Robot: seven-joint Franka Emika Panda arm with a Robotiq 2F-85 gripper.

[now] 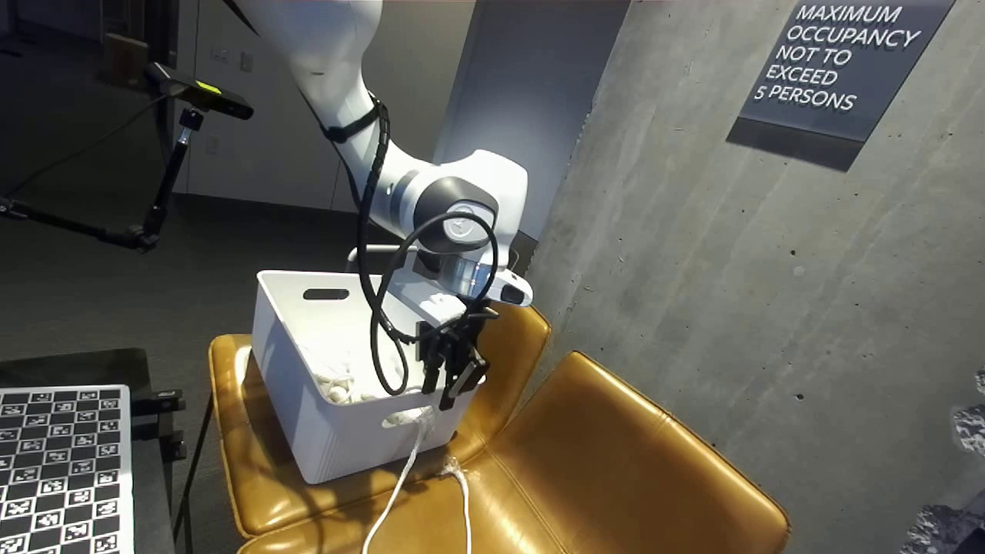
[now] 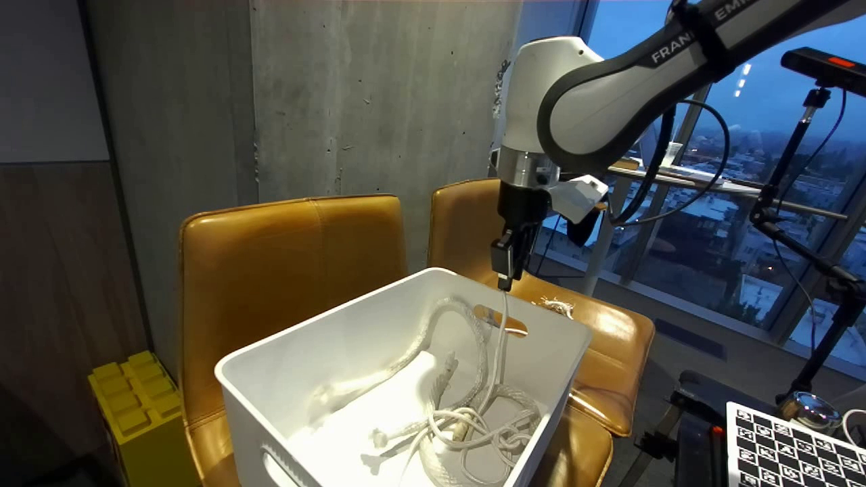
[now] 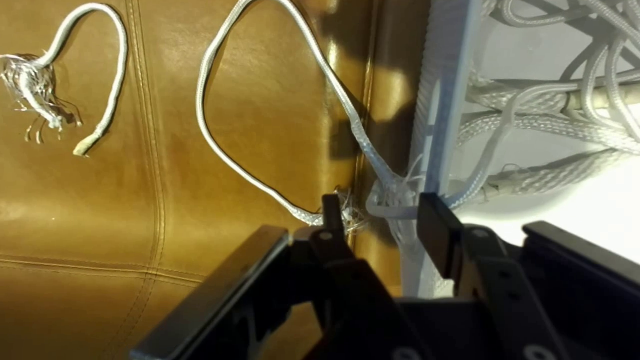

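Observation:
A white rope [image 3: 384,168] passes through or over the near wall of the white bin [image 1: 378,434], where its frayed part hangs by the handle hole. On the brown seat outside, the rope forms a loop with a frayed knot [image 3: 351,219]. My gripper hovers over this wall, its fingers part open. Seen from the wrist, one finger [image 3: 333,213] is above the seat and the other [image 3: 435,231] above the bin's rim, with rope visible in the gap. In exterior view 2 a strand [image 2: 501,333] rises to just below the fingertips; whether they touch is unclear.
More tangled white rope [image 2: 479,426] lies inside the bin. A second frayed piece [image 3: 117,66] rests on the seat. The bin stands on one brown chair, with another chair [image 1: 619,452] alongside. A checkered board [image 1: 65,471] is off to one side.

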